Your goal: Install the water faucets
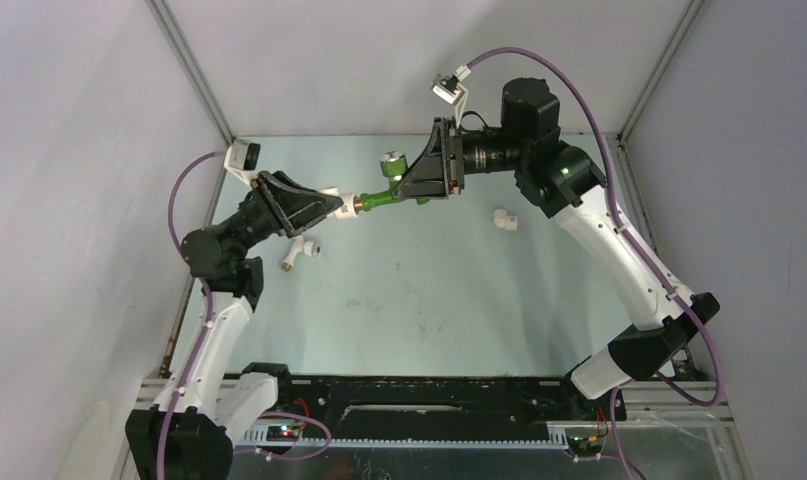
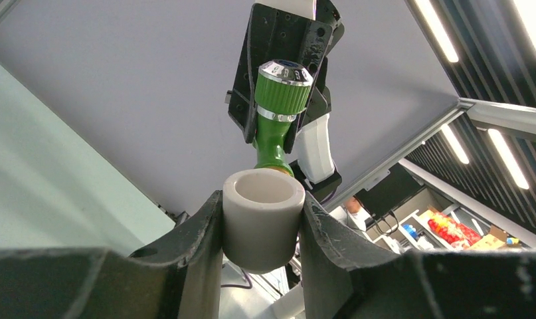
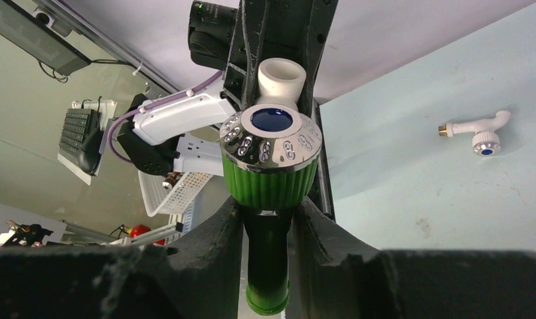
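Held in my left gripper [image 1: 337, 208] is a white elbow fitting [image 2: 263, 216], gripped between both fingers with one mouth turned upward in the left wrist view. My right gripper [image 1: 449, 190] is shut on a green faucet [image 1: 383, 197], whose ribbed knob with chrome cap [image 3: 271, 159] stands up in the right wrist view. In the top view the faucet's brass thread end meets the fitting's mouth, a bit of brass still showing at the join. How deep the thread sits inside cannot be told.
On the pale table [image 1: 419, 320] lie a white faucet [image 1: 299, 250] at the left, below my left gripper, and another white elbow [image 1: 505, 219] at the right. The table's middle and front are clear.
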